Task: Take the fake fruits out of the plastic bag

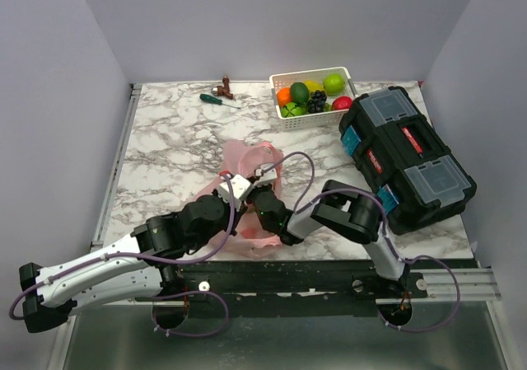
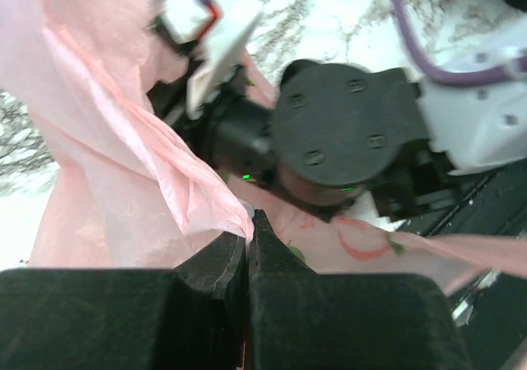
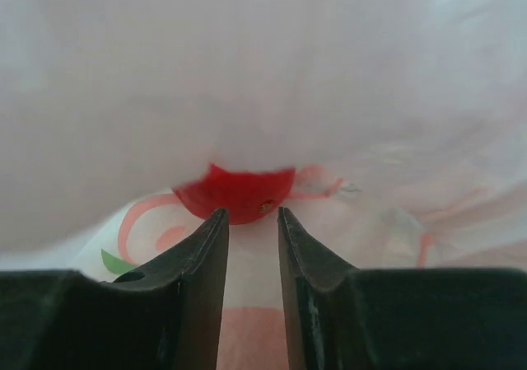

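The pinkish plastic bag [image 1: 239, 155] lies crumpled at the table's middle front, partly under both arms. In the left wrist view, my left gripper is shut on a gathered fold of the bag [image 2: 156, 147]. My right gripper is inside the bag, its fingers parted, and no object shows between the tips. Just beyond them a red fruit [image 3: 239, 195] peeks out, its upper part covered by a blurred sheet of bag. Printed red and green marks show on the bag wall behind.
A white basket [image 1: 306, 123] holding several fruits stands at the back. On the right is a black toolbox [image 1: 405, 160]. A screwdriver [image 1: 216, 100] and a brown object [image 1: 222, 88] lie at the back left. The table's left side is otherwise clear.
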